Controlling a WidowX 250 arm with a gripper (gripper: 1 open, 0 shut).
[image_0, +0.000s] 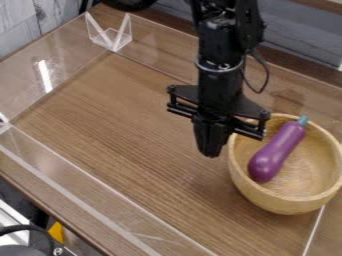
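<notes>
My black gripper (210, 148) hangs over the middle of the wooden table, just left of a tan bowl (286, 198). Its fingertips point down near the bowl's left rim and look shut, with nothing visible between them. A purple eggplant-like object (274, 156) with a blue-green tip lies slanted inside the bowl.
A clear plastic V-shaped piece (110, 32) stands at the back left. Table walls run along the back and left. The wooden surface (107, 140) left of the gripper is clear. A black cable lies at the bottom left corner.
</notes>
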